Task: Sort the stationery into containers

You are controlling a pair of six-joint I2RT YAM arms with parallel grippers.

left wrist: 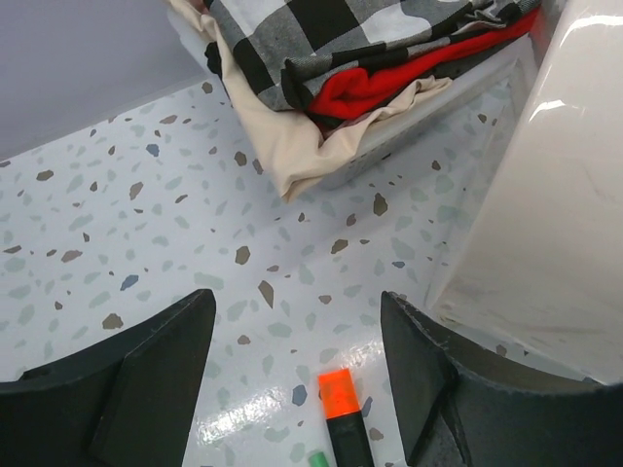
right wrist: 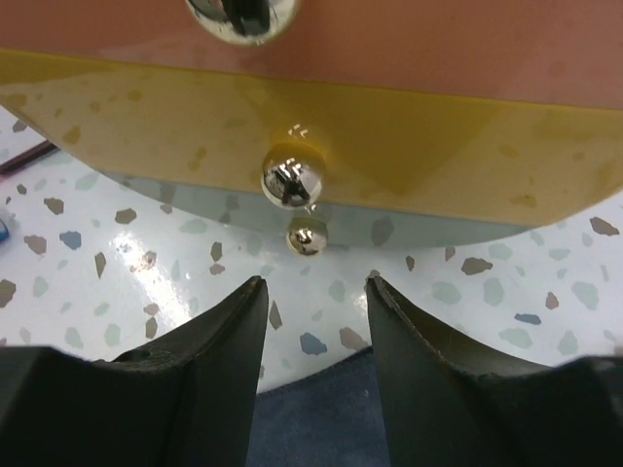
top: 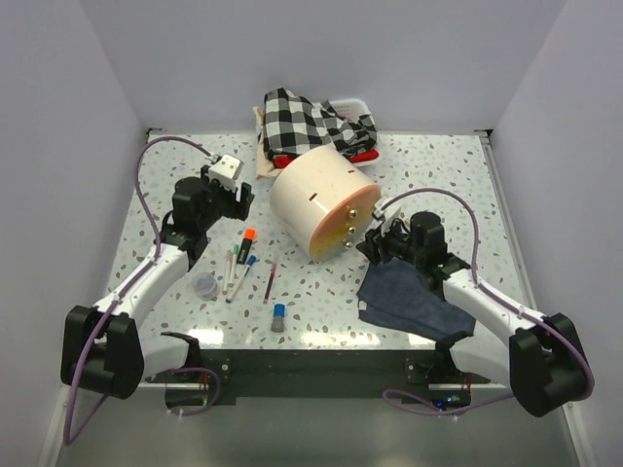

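Observation:
My left gripper stands open above the terrazzo tabletop, left of the cream drawer unit with gold knobs. Below it in the left wrist view lies an orange-capped black marker. Several pens, a blue-capped bottle and a small clear cup lie on the table's left half. My right gripper is at the unit's knobbed front, its fingers apart with nothing between them, just short of the lowest knob.
A white basket with checked cloth stands at the back. A dark folded cloth lies under the right arm. The back right and far left of the table are fairly clear.

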